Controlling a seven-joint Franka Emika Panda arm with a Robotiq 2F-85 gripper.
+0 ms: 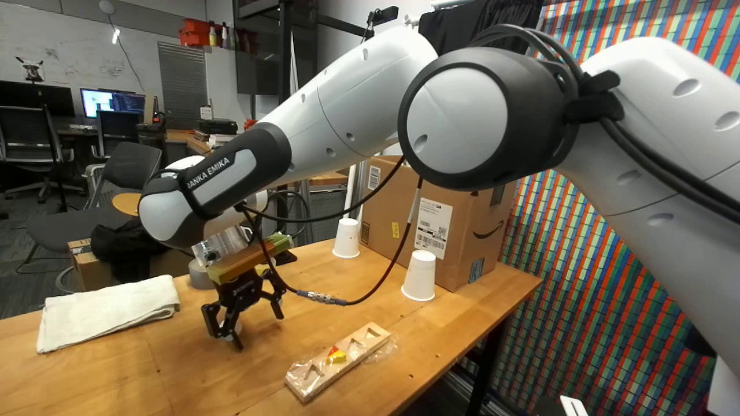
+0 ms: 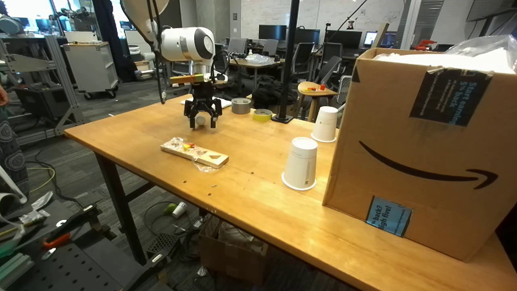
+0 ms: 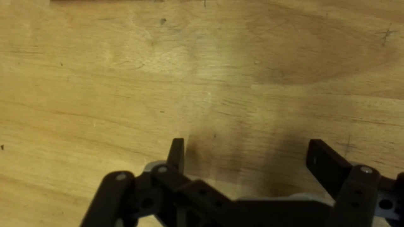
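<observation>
My gripper (image 1: 258,330) hangs low over the wooden table, its black fingers spread apart. In exterior view 2, a small white ball (image 2: 200,121) appears in the gap between the fingers, but no grip on it shows. Exterior view 1 has the ball (image 1: 236,326) largely covered by the finger on the left. Seen from the wrist, bare wood lies between the open fingertips of the gripper. A pale patch shows behind the gripper's body at the bottom of that view; I cannot tell whether it is the ball.
A wooden shape tray (image 1: 319,375) in clear wrap, with red and yellow pieces, lies nearby. Two upturned white cups (image 1: 419,277) and a large cardboard box (image 2: 412,160) occupy one end. A folded towel (image 1: 107,311), grey tape roll (image 2: 240,106) and yellow tape roll (image 2: 262,114) lie around.
</observation>
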